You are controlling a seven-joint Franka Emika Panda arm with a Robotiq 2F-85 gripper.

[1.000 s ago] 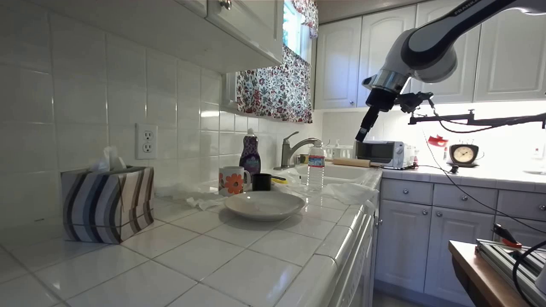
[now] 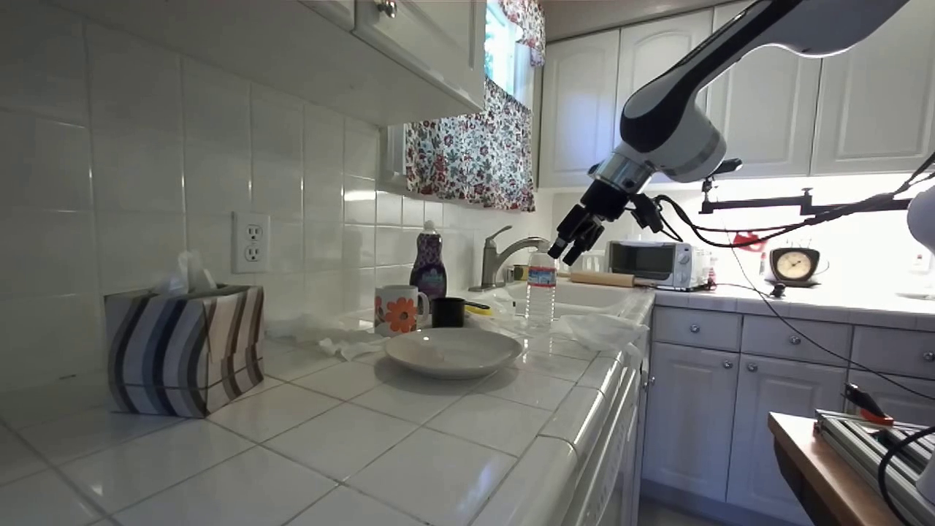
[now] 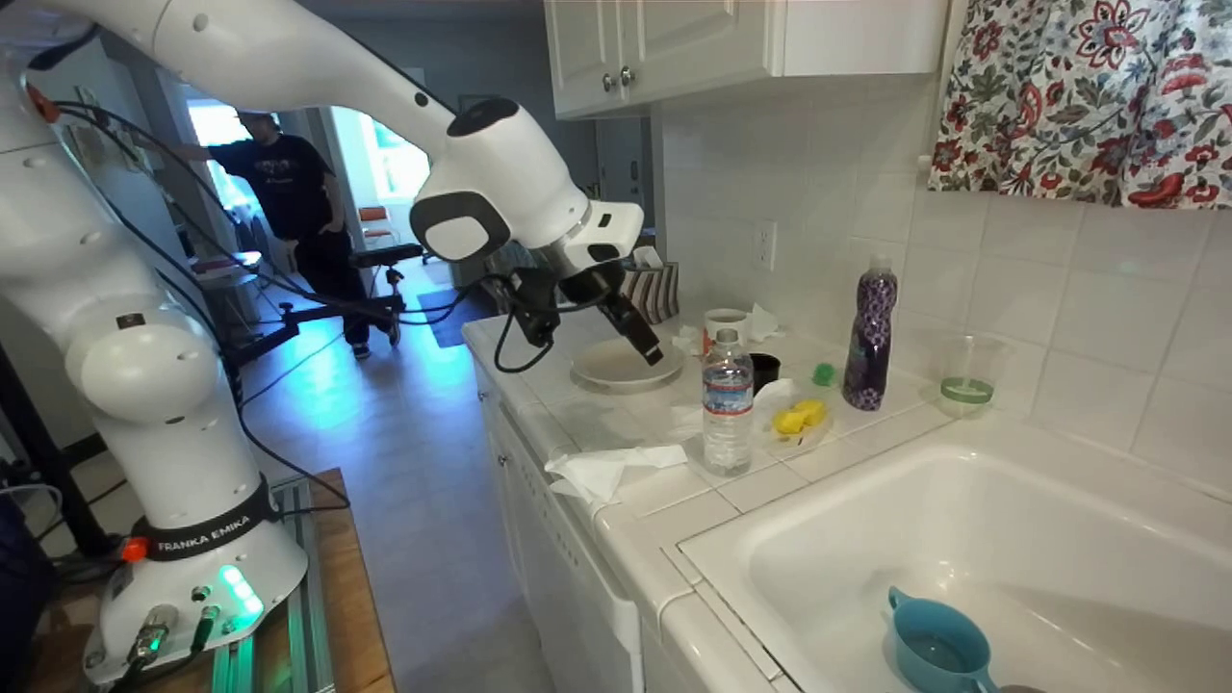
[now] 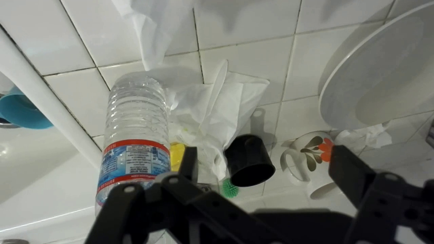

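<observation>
My gripper is open, its two black fingers wide apart with nothing between them. It hangs in the air above the counter, seen in exterior view 1 with the gripper (image 2: 567,253) tilted downward. Below, in the wrist view, a black cup (image 4: 249,160) lies in line with the gap between the fingers. To its right is a white mug (image 4: 303,156) with an orange flower. A clear water bottle (image 4: 136,134) with a red and blue label stands to the left, partly covered by the gripper's body. Crumpled white tissue (image 4: 228,101) lies by the black cup.
A plate (image 3: 626,365) sits beyond the tissues. Purple soap (image 3: 869,335), a clear plastic cup (image 3: 970,372) and yellow items (image 3: 799,417) stand near the wall. The sink (image 3: 855,554) holds a blue cup (image 3: 941,642). A striped tissue box (image 2: 188,349) is at the counter's near left.
Over the last second my arm has swung left in exterior view 1 and the gripper has come lower, turning so that both fingers show. The counter objects have not moved.
</observation>
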